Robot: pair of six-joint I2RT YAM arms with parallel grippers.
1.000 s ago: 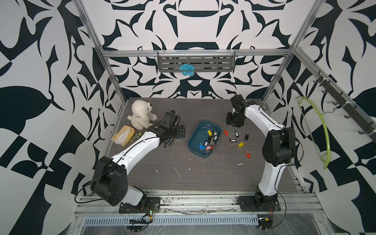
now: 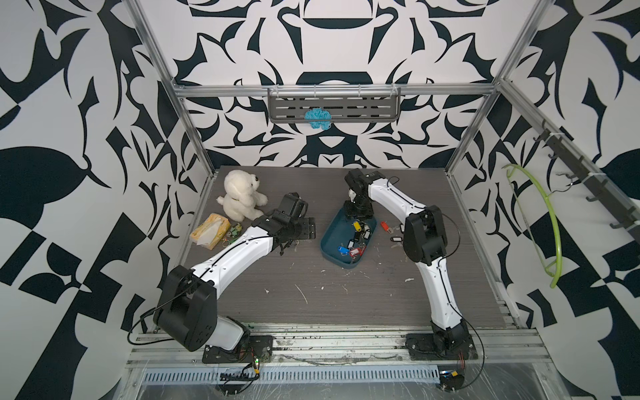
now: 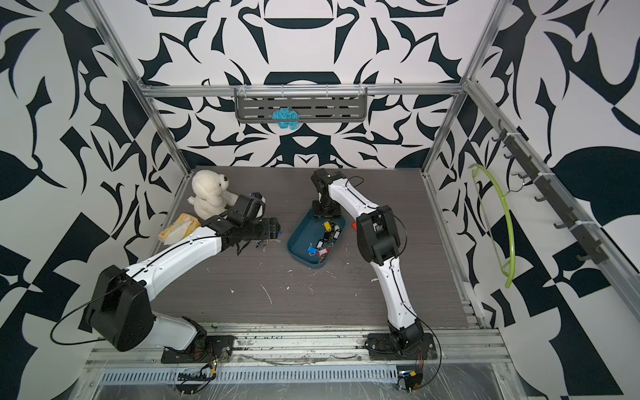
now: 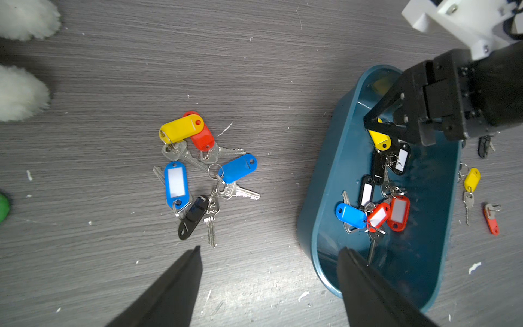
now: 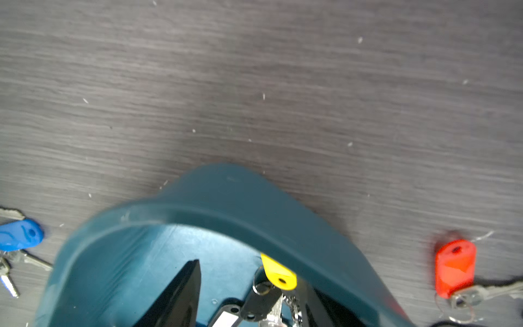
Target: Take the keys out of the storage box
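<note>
The teal storage box [image 4: 333, 163] holds several tagged keys: a yellow tag [image 4: 383, 142] at the far end, black tags near it, and a blue tag [image 4: 351, 216] beside two red tags lower down. My right gripper is open over the far end of the box. In the right wrist view, the yellow tag [image 5: 279, 275] shows near its right finger, partly behind the box wall. Nothing is held there. Left of the box, my left gripper hangs open and empty above the table. Several keys with blue [image 4: 176, 185], yellow, red and black tags lie there loose.
Right of the box lie more keys, among them a red tag [image 5: 455, 267] and a yellow tag [image 4: 471, 179]. A white plush bear [image 2: 241, 195] and a yellow packet [image 2: 210, 230] sit at the left. The table's front is mostly clear.
My right gripper has swung left from beyond the loose keys on the right to over the box's far end. The left arm has barely moved, and the box stays in place.
</note>
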